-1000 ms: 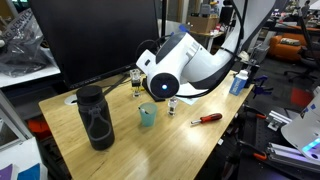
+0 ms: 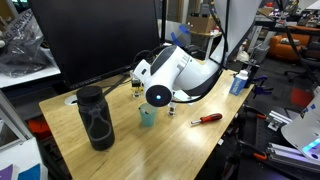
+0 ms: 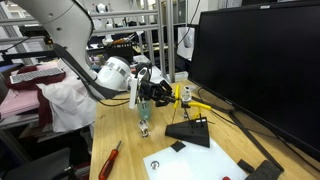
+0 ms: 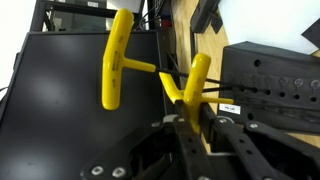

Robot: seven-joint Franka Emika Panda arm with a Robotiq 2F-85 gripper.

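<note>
In the wrist view a yellow T-shaped handle (image 4: 195, 90) sits between the fingers of my gripper, which is shut on it. Another yellow handle (image 4: 112, 62) stands to the left, with a thin dark shaft running from it towards the black holed stand (image 4: 275, 82). From exterior view 2, my gripper (image 3: 168, 97) is beside the yellow handles (image 3: 180, 96), above the black stand (image 3: 187, 132). In exterior view 1 the white hand and its camera hide the fingertips. Whether the held tool's shaft is in a hole cannot be seen clearly.
A teal cup (image 2: 148, 115) stands close under the hand. A black cylinder (image 2: 96, 117) is to its left, and a red-handled screwdriver (image 2: 206, 119) lies to the right. The large monitor (image 3: 262, 75) borders the work area. Bare table (image 2: 130, 160) shows in front.
The hand has come down and slightly towards the table's front over the last second, now covering part of the teal cup. The cup, cylinder and screwdriver keep their places.
</note>
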